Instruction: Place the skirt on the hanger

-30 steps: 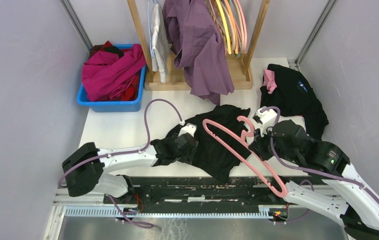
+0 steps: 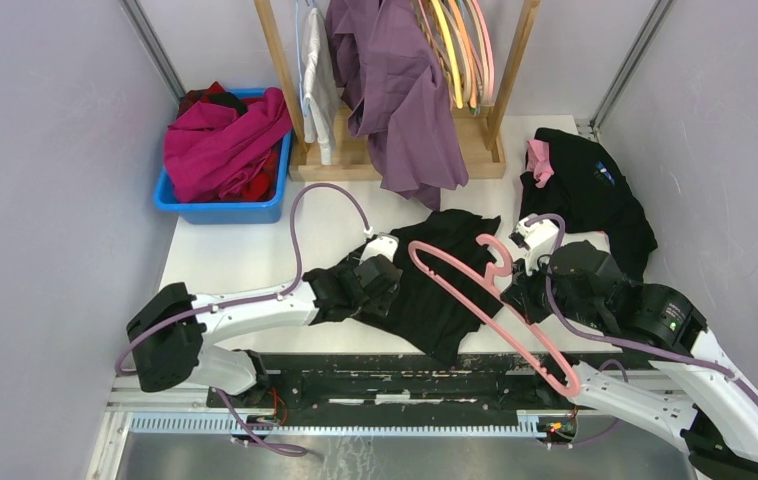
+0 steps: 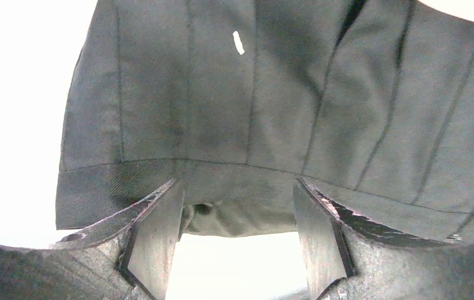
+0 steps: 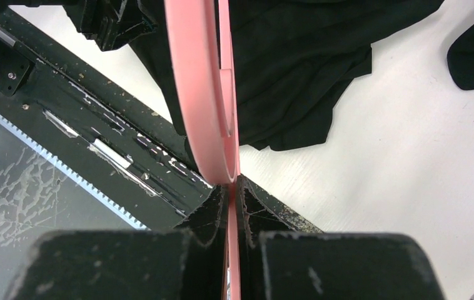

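The black skirt [image 2: 440, 305] lies flat on the white table in the middle of the top view. In the left wrist view its waistband [image 3: 234, 181] runs across, with pleat lines above it and a small gap showing under the band. My left gripper is at this band, its fingers apart, with skirt fabric visible across the space between them; no grip on it shows. A pink hanger [image 2: 485, 290] hangs above the skirt's right side, and my right gripper is shut on it, as the right wrist view shows up close.
A wooden rack [image 2: 485, 150] with a purple garment [image 2: 400, 100] and several hangers [image 2: 465, 50] stands at the back. To its left is a blue basket [image 2: 220, 213] of clothes. Another dark garment [image 2: 595, 200] lies at the right. Bare table shows left of the skirt.
Over the last second my left arm shifted right, while the gripper end stayed near the skirt's left edge. The hanger and right arm barely moved.
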